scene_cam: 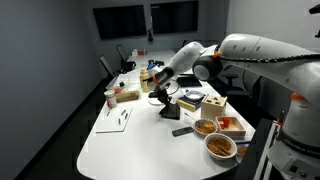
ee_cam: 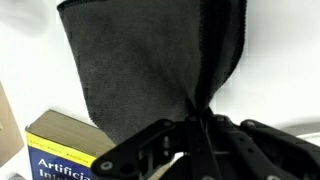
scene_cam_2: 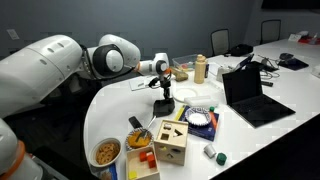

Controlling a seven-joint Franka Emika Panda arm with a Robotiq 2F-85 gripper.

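Observation:
A dark grey cloth (scene_cam: pixel 171 112) hangs from my gripper over the white table. In exterior view 2 the same cloth (scene_cam_2: pixel 162 108) shows below the gripper (scene_cam_2: pixel 166 95). From the wrist, the cloth (ee_cam: pixel 130 65) fills much of the view, with a folded strip along one side running down to the black fingers (ee_cam: pixel 165 137). My fingers are shut on that fold; the exact pinch is partly hidden.
A blue and yellow book (ee_cam: pixel 55 160) lies close to the cloth. Bowls of food (scene_cam: pixel 219 147), an open-topped box (scene_cam_2: pixel 173 141) and a laptop (scene_cam_2: pixel 254 98) stand around the table. The near left tabletop (scene_cam: pixel 125 155) is bare.

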